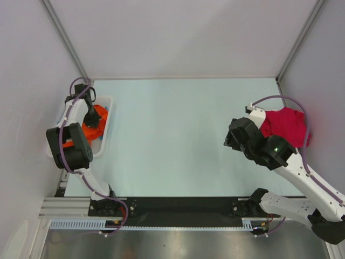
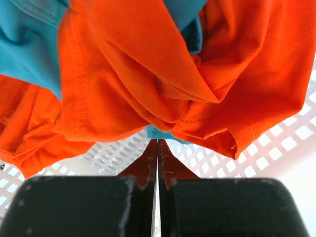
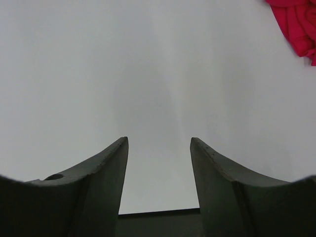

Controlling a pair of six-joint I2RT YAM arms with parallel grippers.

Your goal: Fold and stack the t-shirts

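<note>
An orange t-shirt (image 2: 133, 64) lies crumpled in the white perforated basket (image 1: 108, 127) at the left, tangled with teal cloth (image 2: 29, 44). My left gripper is inside the basket, its fingertips meeting just at the orange fabric's lower edge, with no cloth between them. A small teal corner (image 2: 160, 134) shows right behind the tips. At the far right a red t-shirt (image 1: 291, 127) rests on the table, partly hidden by the right arm. My right gripper stands open and empty over bare table, the red cloth (image 3: 298, 29) at its view's upper right.
The white table (image 1: 167, 135) is bare between the two arms. Walls close in at the left, back and right. The basket's side rises close to my left gripper.
</note>
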